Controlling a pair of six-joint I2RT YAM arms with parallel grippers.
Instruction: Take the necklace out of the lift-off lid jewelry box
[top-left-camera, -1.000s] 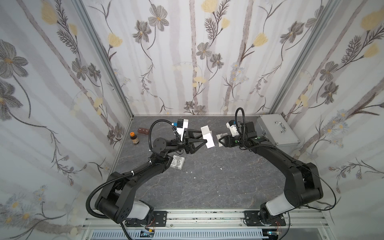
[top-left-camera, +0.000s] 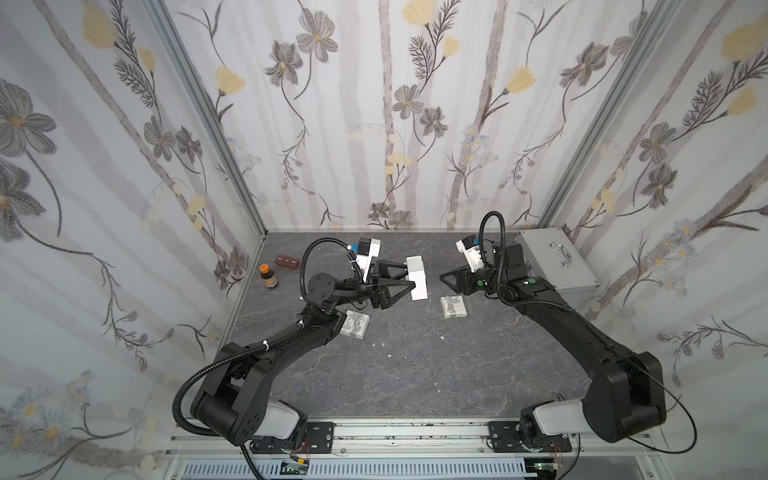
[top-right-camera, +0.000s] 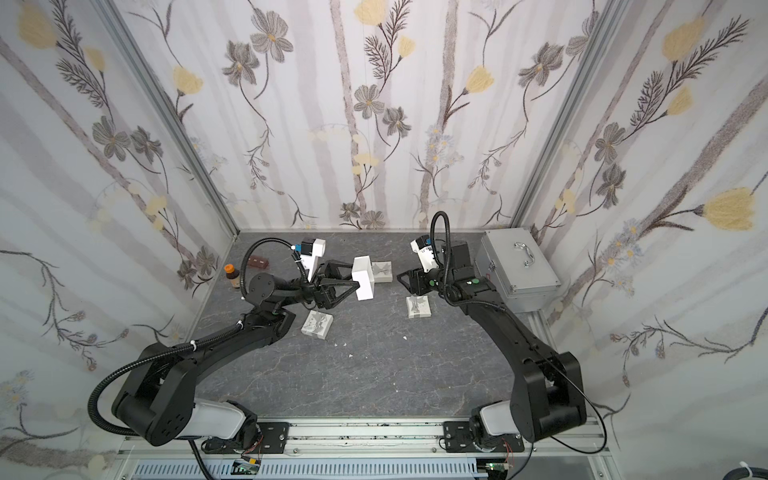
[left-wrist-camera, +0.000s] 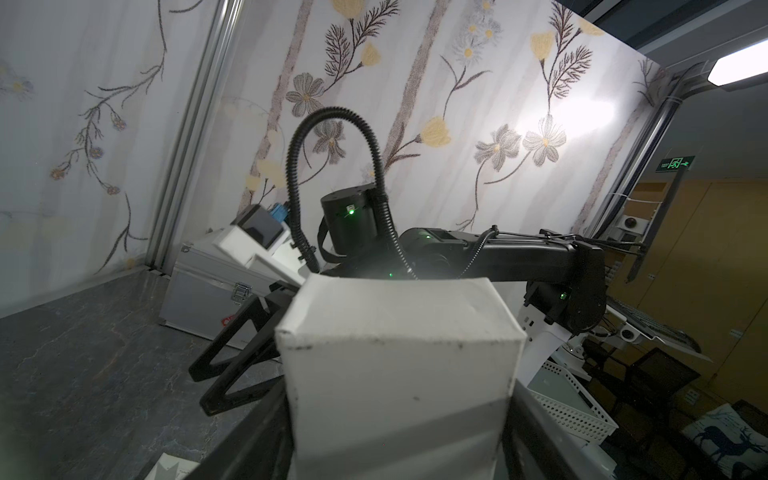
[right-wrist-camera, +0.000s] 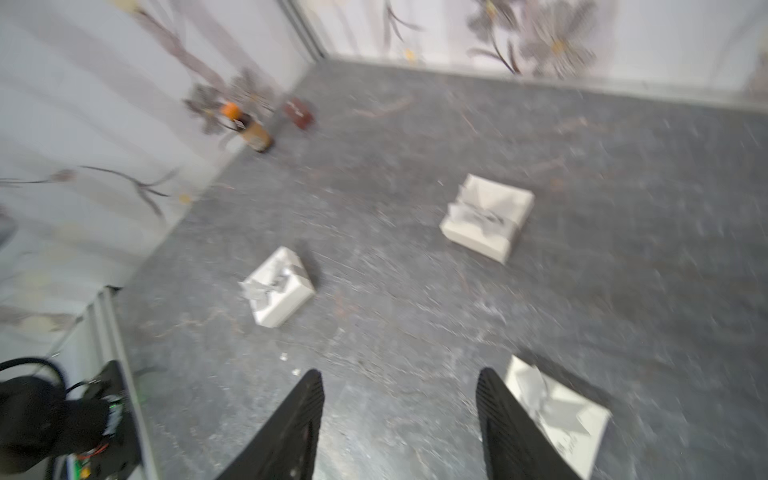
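Note:
A plain white box (top-left-camera: 417, 278) is held off the table by my left gripper (top-left-camera: 409, 274), whose fingers press its two sides. It fills the lower middle of the left wrist view as a white block (left-wrist-camera: 404, 384); its inside is hidden there. My right gripper stands open, nothing between its fingers, raised to the right of the box. Below it on the table lies a pale square piece with a bow (top-left-camera: 453, 307). Two similar pieces rest nearby: one at the back (top-right-camera: 381, 272), one in front of the left arm (top-right-camera: 317, 324). I see no necklace.
A silver case (top-left-camera: 558, 257) stands at the back right. At the far left are a small bottle with an orange cap (top-left-camera: 268, 276) and a dark red object (top-left-camera: 287, 261). The front middle of the grey table (top-left-camera: 416, 368) is clear apart from tiny white scraps.
My right gripper has let go of a pale piece, which now lies on the table, and is now clear of it. The white box in my left gripper has turned slightly.

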